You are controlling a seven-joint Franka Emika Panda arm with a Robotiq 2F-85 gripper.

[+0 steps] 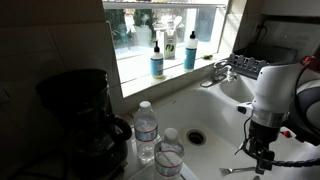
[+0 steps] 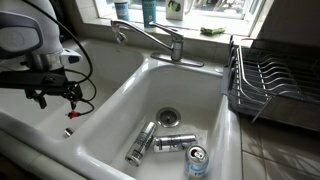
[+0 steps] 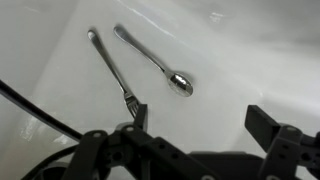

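Note:
In the wrist view a fork (image 3: 113, 70) and a spoon (image 3: 155, 62) lie side by side on the white basin floor, apart from each other. My gripper is open above them, its two black fingers spread wide with only bare basin between. The fork's tines end close to the left finger (image 3: 132, 122); the spoon's bowl lies beyond the gap. Exterior view 1 has the gripper (image 1: 262, 162) low over the sink, near a fork-like utensil (image 1: 238, 171).
Several cans, one upright (image 2: 196, 162), occupy the other basin, past the sink divider (image 2: 105, 105). A faucet (image 2: 165, 42) stands behind, with a dish rack (image 2: 275, 75) to the right. Two water bottles (image 1: 146, 130) and a coffee maker (image 1: 85, 120) stand beside the sink.

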